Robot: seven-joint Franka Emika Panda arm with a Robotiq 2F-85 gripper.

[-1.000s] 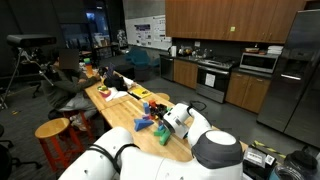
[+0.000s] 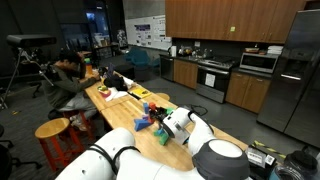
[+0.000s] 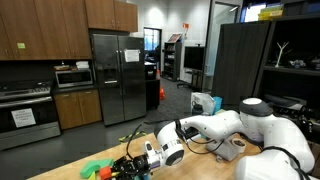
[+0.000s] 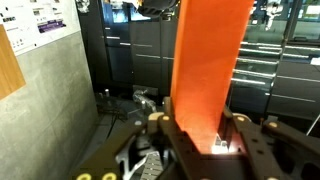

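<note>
An orange-red block (image 4: 205,65) rises through the middle of the wrist view, with its lower end between the dark fingers of my gripper. The gripper is shut on it. In exterior view 1 my gripper (image 2: 155,112) is small and hard to make out among coloured pieces over the wooden table. A green piece (image 2: 161,136) and a blue piece (image 2: 141,124) show there. Exterior view 2 has the gripper (image 3: 133,166) low at the frame's bottom edge, beside a green piece (image 3: 97,167) and a red piece (image 3: 105,173).
The wooden table (image 2: 232,128) has bare surface to the right of the arm. A black cable loops over the arm. In exterior view 2 a grey box-like item (image 3: 232,148) lies near the arm's base. Red stools (image 2: 52,129) stand beside the table.
The arm's large near joint has shifted slightly right and down in exterior view 1. The coloured pieces on the table show no clear movement.
</note>
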